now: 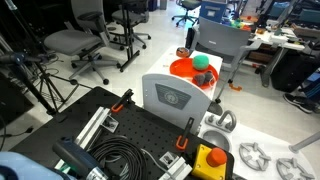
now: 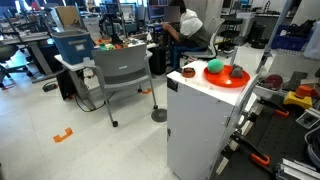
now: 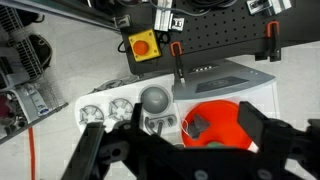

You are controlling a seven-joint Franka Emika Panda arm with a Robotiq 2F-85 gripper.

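My gripper hangs over the small white counter in the wrist view, with its dark fingers wide apart and nothing visible between them. Below it lies a red plate (image 3: 237, 122), partly hidden by the right finger. A grey object (image 3: 197, 126) rests on that plate. In exterior view 1 a green rounded item (image 1: 201, 60) shares the plate (image 1: 180, 68) with the grey piece (image 1: 205, 78). Beside the plate sits a small brown ring-shaped thing (image 2: 188, 72). Neither exterior view shows the gripper.
A toy sink (image 3: 155, 98) and stove burners (image 3: 120, 108) occupy the white surface. A grey upright panel (image 1: 172, 96) stands between plate and black base. A red button on a yellow box (image 1: 211, 160) and a coiled black cable (image 1: 118, 158) lie nearby.
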